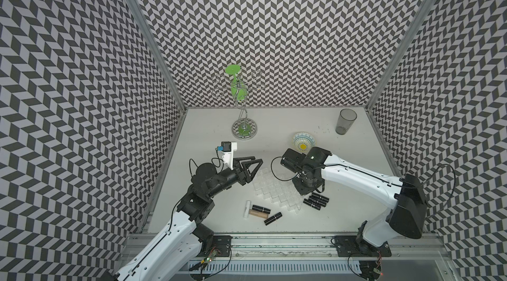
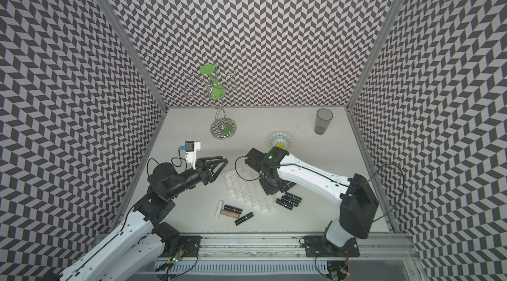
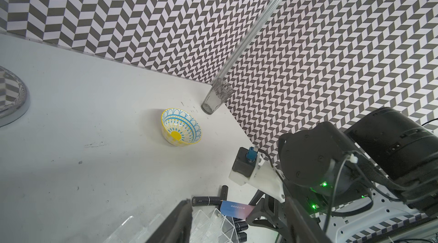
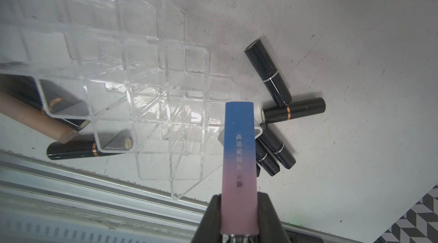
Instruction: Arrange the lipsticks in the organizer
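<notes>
A blue-to-pink lipstick tube (image 4: pixel 239 151) is gripped in my right gripper, which is shut on it; it points straight up from the bottom centre of the right wrist view. Its far end overlaps the right edge of the clear stepped organizer (image 4: pixel 150 78); whether it touches is unclear. Several black lipsticks (image 4: pixel 294 109) rest on the table to the organizer's right. In front of its left part lie a white tube (image 1: pixel 246 209), a tan one (image 1: pixel 258 214) and two black lipsticks (image 1: pixel 273 218). My left gripper (image 1: pixel 255 167) stands open and empty above the organizer's left side.
Behind the organizer sits a patterned bowl (image 1: pixel 303 142), close to the right arm. A grey glass (image 1: pixel 346 121) stands at the back right, and a stand with a round metal base (image 1: pixel 244 129) at the back left. The table's right side is fairly clear.
</notes>
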